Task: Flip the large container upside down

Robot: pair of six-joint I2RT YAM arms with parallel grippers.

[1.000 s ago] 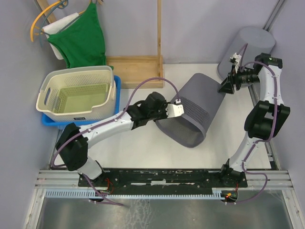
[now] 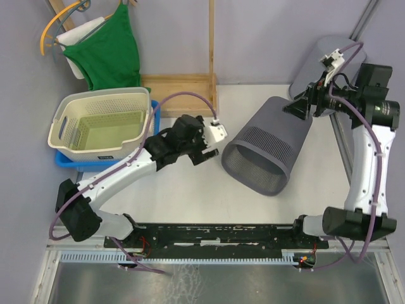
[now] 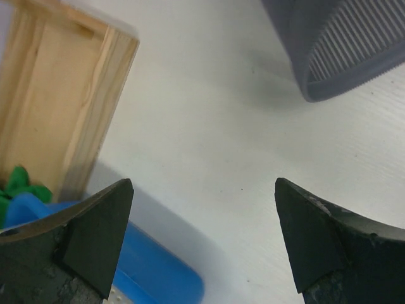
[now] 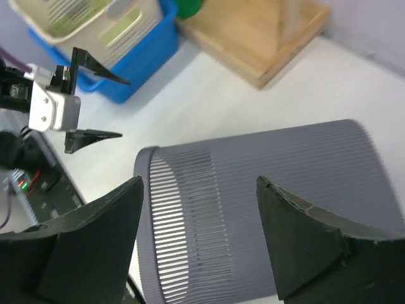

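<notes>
The large grey container (image 2: pixel 269 143) lies on its side on the white table, its open mouth facing the front left in the top view. A slotted band runs round it near the rim. My left gripper (image 2: pixel 214 151) is open, just left of the mouth and apart from it; the left wrist view shows bare table between its fingers and a corner of the container (image 3: pixel 319 69) beyond. Over the container's back right side hangs my right gripper (image 2: pixel 297 107), open with nothing held. Its wrist view looks down on the container's side (image 4: pixel 247 209).
A cream basket (image 2: pixel 63 130) sits in a blue bin (image 2: pixel 69 163) at the left. Behind stand a wooden rack (image 2: pixel 177 95), a green cloth (image 2: pixel 111 54) and a grey bin (image 2: pixel 332 54). Clear table lies in front of the left arm.
Over the last second the container shifted right. My left gripper has since drawn back left from its rim. The right arm has risen and swung outward.
</notes>
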